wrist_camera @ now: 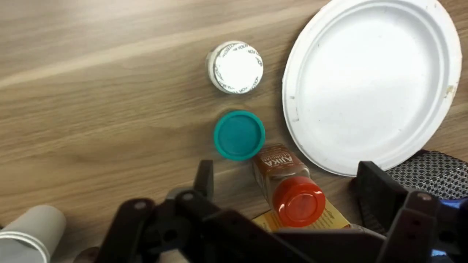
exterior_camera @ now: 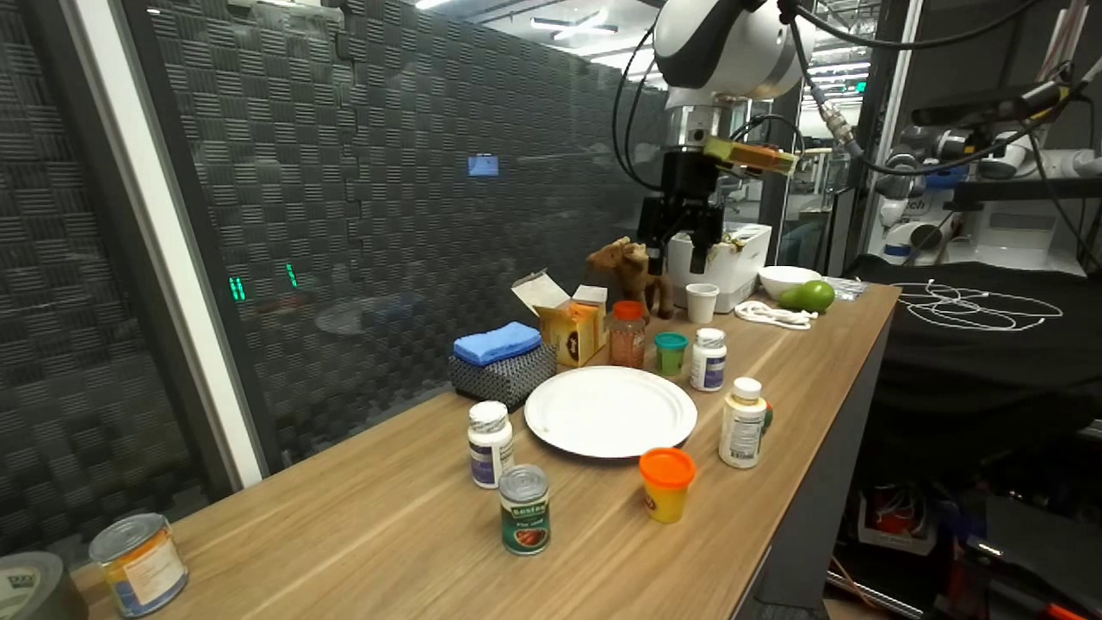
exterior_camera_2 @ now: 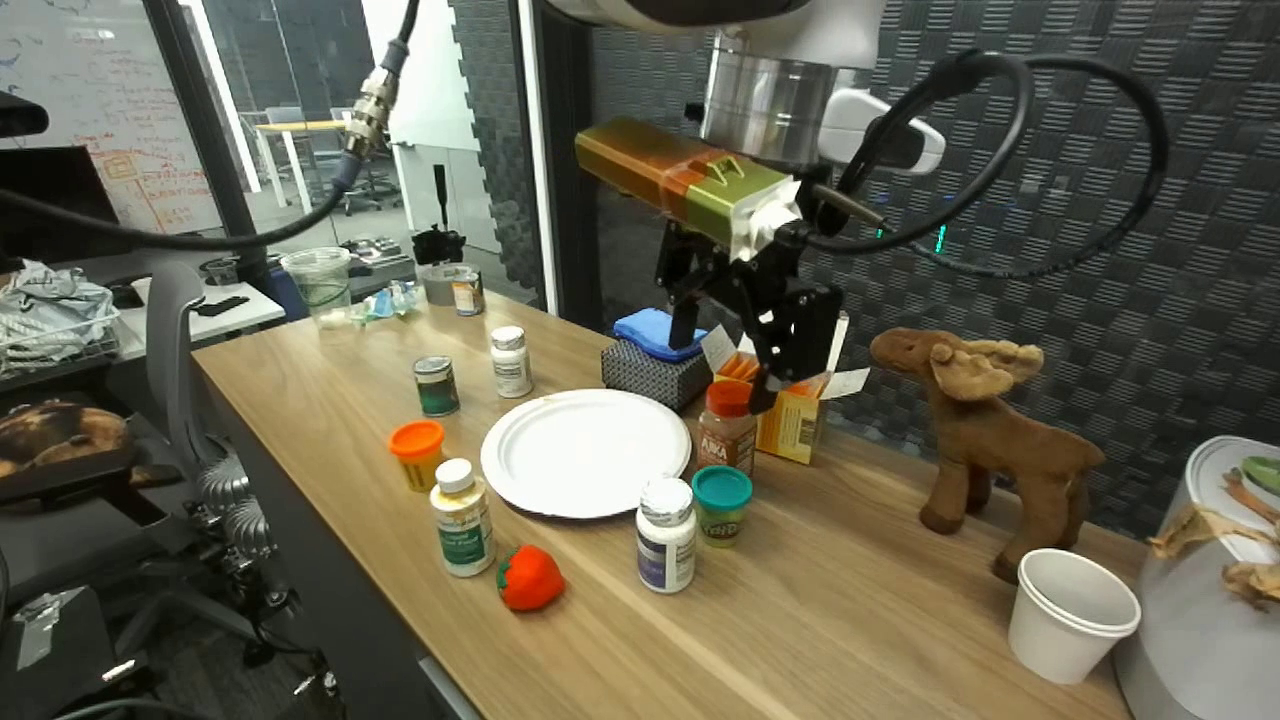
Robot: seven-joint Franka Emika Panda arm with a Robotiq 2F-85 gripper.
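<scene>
My gripper is open and empty, held above the counter, its two fingers spread wide in the wrist view. Below and between them stands a spice jar with a red lid (wrist_camera: 300,201), clear of both fingers. Close to that jar is a small tub with a teal lid (wrist_camera: 239,135), and beyond it a white-capped bottle (wrist_camera: 238,68). The white plate (exterior_camera_2: 585,454) lies bare on the counter. An opened yellow box (exterior_camera_2: 792,422) stands behind the spice jar.
Around the plate are an orange-lidded tub (exterior_camera: 666,484), a white supplement bottle (exterior_camera: 741,424), a green can (exterior_camera: 524,510) and a red strawberry (exterior_camera_2: 529,578). A brown plush moose (exterior_camera_2: 996,444) and white paper cups (exterior_camera_2: 1071,614) stand by the wall side. Bare wood shows at the counter's near end.
</scene>
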